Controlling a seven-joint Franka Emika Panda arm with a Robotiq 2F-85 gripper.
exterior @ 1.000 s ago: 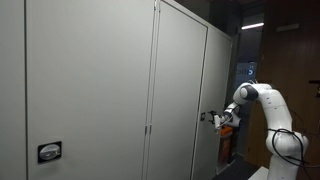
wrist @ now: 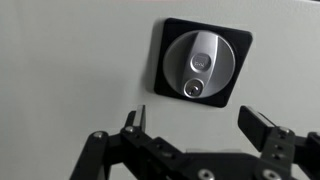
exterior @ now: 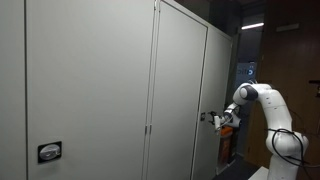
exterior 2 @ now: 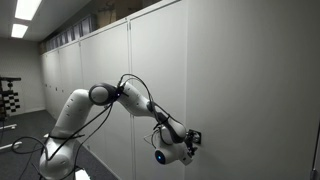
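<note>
In the wrist view, a round silver cabinet latch (wrist: 201,62) with a raised grip and a keyhole sits in a black square plate on a pale door. My gripper stands open below the latch in that view, its two dark fingers wide apart and nothing between them. Seen from exterior view 2, the gripper (exterior 2: 192,142) is close to the dark latch plate (exterior 2: 194,136) on the cabinet front; whether it touches the door cannot be told there. From exterior view 1 the gripper (exterior: 214,120) is small, at the cabinet's far end.
Tall grey cabinet doors (exterior: 90,80) form a flat wall beside the arm. Another latch (exterior: 49,152) is on the nearer door. Boxes (exterior 2: 105,15) stand on top of the cabinets. Black cables (exterior 2: 125,85) loop around the arm.
</note>
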